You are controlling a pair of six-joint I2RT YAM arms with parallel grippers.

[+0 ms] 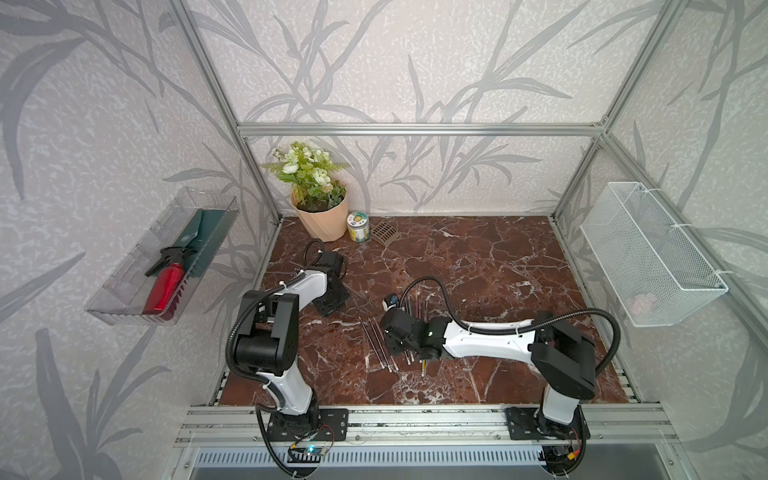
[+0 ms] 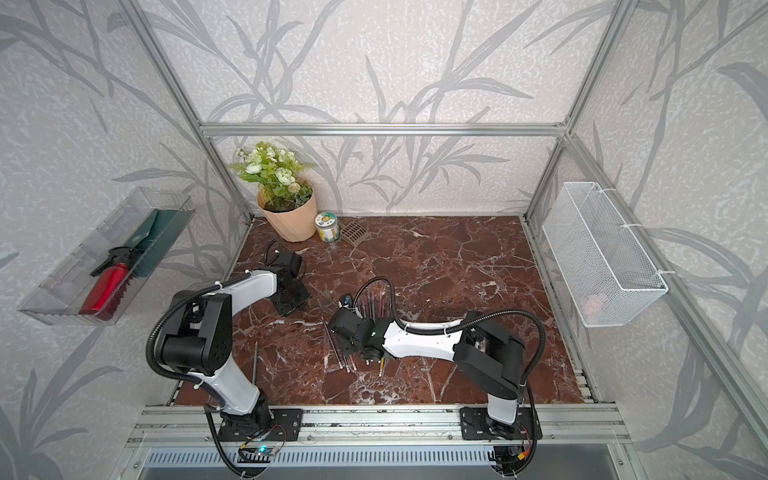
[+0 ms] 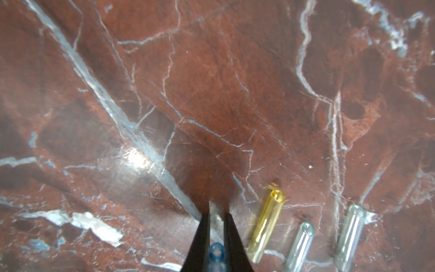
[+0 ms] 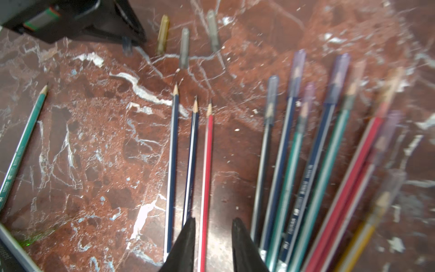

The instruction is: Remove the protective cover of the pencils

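Note:
Between the fingertips of my left gripper sits a small bluish clear cover [image 3: 217, 252]; the gripper is shut on it. A yellow cover [image 3: 266, 224] and two clear covers lie loose on the table beside it. Over the pencils, my right gripper is open, holding nothing. Three uncovered pencils lie in front of and below it: two dark blue, one being the blue pencil [image 4: 172, 167], and a red pencil [image 4: 206, 176]. Several covered pencils [image 4: 312, 167] lie to their right. A bare green pencil [image 4: 23, 146] lies at far left.
A flower pot [image 1: 321, 217], a small tin [image 1: 358, 227] and a brown grate [image 1: 385, 233] stand at the back left. Baskets hang on both side walls, including the white mesh basket [image 1: 652, 252]. The back right of the table is clear.

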